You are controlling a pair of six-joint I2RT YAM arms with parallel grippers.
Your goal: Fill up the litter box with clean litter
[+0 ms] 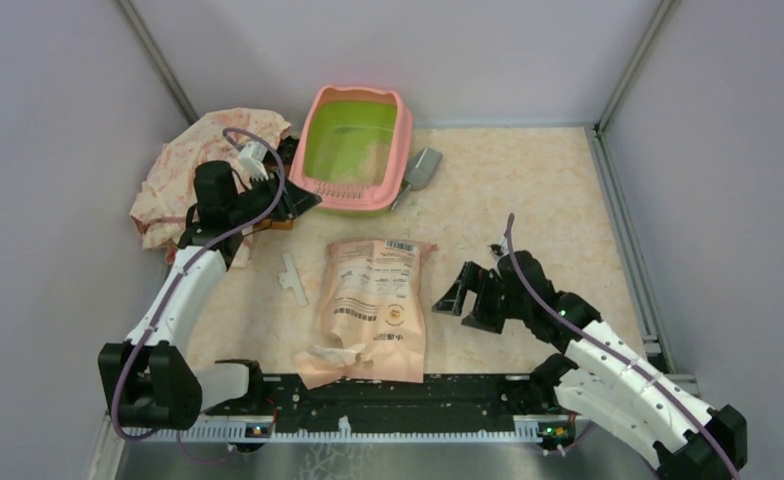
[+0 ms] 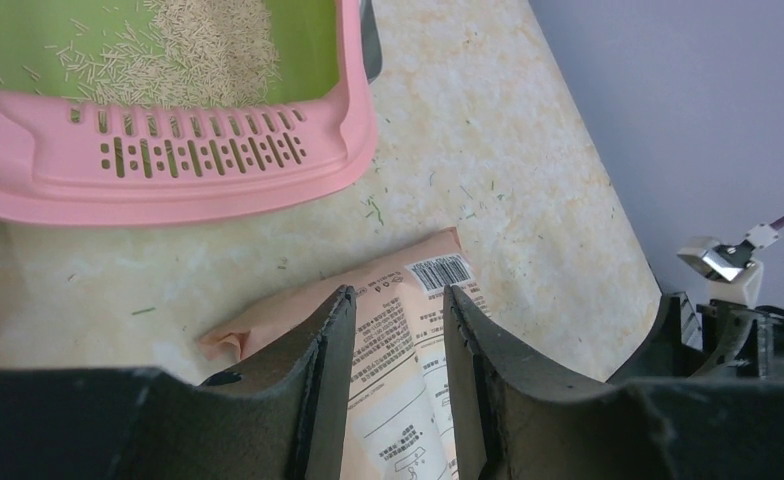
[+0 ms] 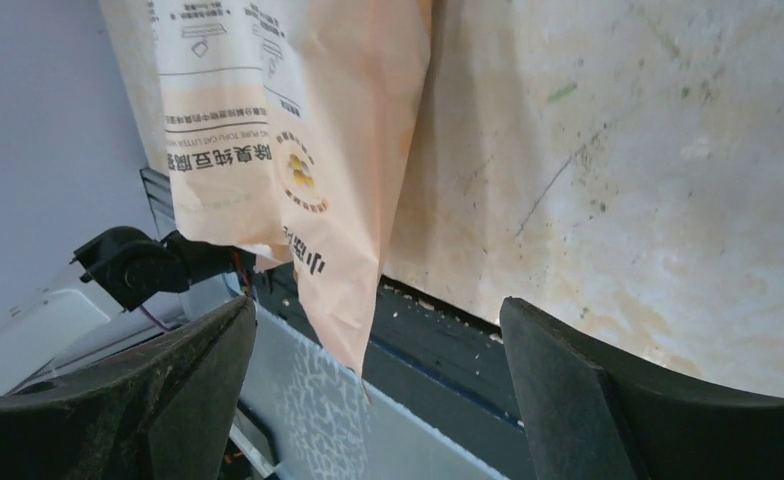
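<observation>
The pink litter box (image 1: 400, 135) with a green floor stands at the back; pale pellets lie on its floor in the left wrist view. The peach litter bag (image 1: 373, 300) lies flat in front, its near end crumpled. My left gripper hangs at the box's front-left, above the table, its fingers apart with the bag seen below between them, holding nothing. My right gripper (image 1: 460, 305) is low beside the bag's right side, open and empty; the bag (image 3: 338, 200) shows ahead of its fingers in the right wrist view.
A grey scoop (image 1: 420, 170) lies right of the box. A crumpled patterned cloth (image 1: 168, 180) and a wooden block (image 1: 280, 223) are at back left. A white piece (image 1: 293, 280) lies left of the bag. The table's right half is mostly clear.
</observation>
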